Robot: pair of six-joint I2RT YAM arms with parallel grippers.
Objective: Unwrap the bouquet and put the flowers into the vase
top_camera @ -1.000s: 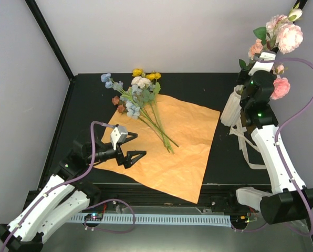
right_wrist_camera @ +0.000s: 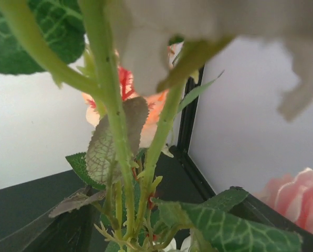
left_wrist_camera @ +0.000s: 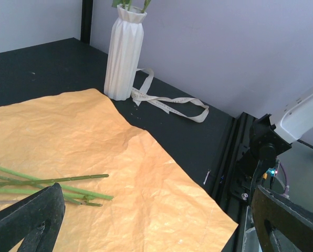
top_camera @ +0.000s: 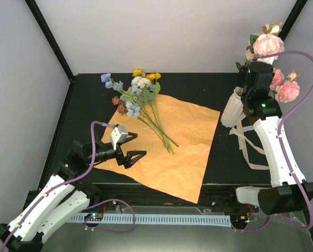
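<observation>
The white pleated vase stands upright at the right, with green stems in its mouth in the left wrist view. Pink flowers rise above it beside my right gripper. Their green stems pass between that gripper's fingers, which are spread apart; leaves partly cover them. A loose bunch of blue, yellow, white and brown flowers lies on the table, its cut stems on orange paper. My left gripper hovers left of those stems, open and empty.
Orange paper covers the table's middle. A pale ribbon trails from near the vase's base towards the front right. Bare black tabletop shows behind the paper. Walls enclose the back and sides.
The pink flowers and right arm have shifted. My left arm is still.
</observation>
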